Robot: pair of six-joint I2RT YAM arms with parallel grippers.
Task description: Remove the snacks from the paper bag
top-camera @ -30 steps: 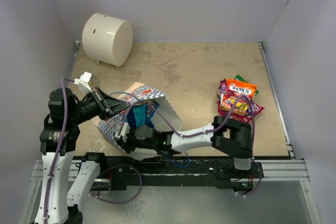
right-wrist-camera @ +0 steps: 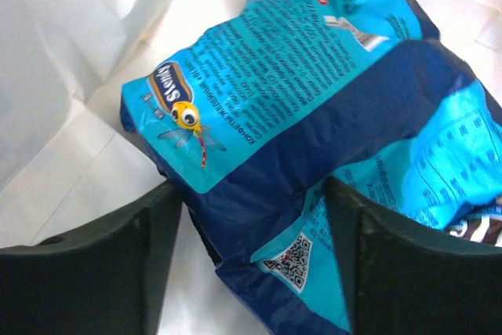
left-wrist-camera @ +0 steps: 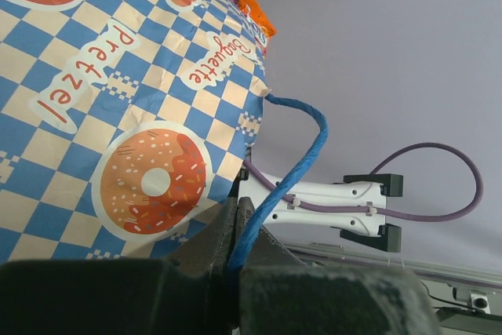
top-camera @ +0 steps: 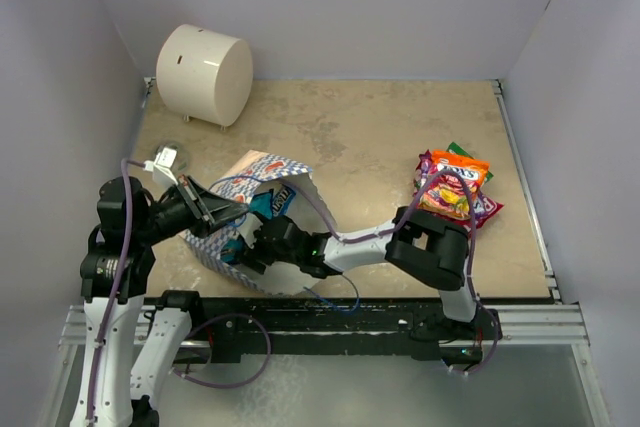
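Note:
The blue-and-cream checked paper bag [top-camera: 215, 242] lies on its side, its white-lined mouth facing right. A blue twisted handle [left-wrist-camera: 302, 164] runs from the bag to my left gripper, which is shut on it. Inside the mouth is my right gripper, its fingers [right-wrist-camera: 129, 260] apart on either side of a teal and navy snack pack [right-wrist-camera: 251, 107]. The pack's folded corner sits between those fingers; a firm grip on it does not show. From above, dark blue packs [top-camera: 275, 202] show in the bag, partly covered by both arms.
Several colourful snack bags [top-camera: 455, 185] are piled at the right of the table [top-camera: 350, 127]. A white cylinder [top-camera: 205, 72] stands at the back left. Bare table lies between the pile and the bag.
The right gripper moved a little toward the back of the table. The packs inside have shifted. The left arm has moved only slightly since a second ago.

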